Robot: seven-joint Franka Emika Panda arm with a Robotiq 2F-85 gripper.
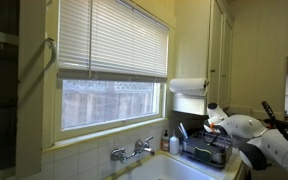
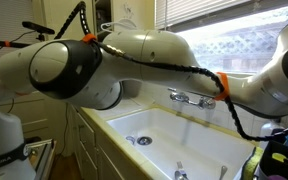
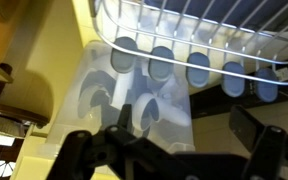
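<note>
In the wrist view my gripper shows two dark fingers set wide apart, with nothing held between them. Past the fingers lie a wire dish rack (image 3: 189,42) with several rounded grey pieces along its lower wire, and a translucent plastic surface (image 3: 99,85). Exterior view 1 has the dark dish rack (image 1: 206,150) on the counter at the sink's right end; my wrist is above and beside it, but the fingertips are too small to make out there. The arm (image 2: 164,60) crosses exterior view 2, where the gripper cannot be made out.
The white sink (image 2: 174,135) has a wall faucet (image 1: 134,150) behind it. Soap bottles (image 1: 174,145) stand beside the rack. A paper towel roll (image 1: 189,86) hangs under the tall cabinet (image 1: 216,55), close to the arm.
</note>
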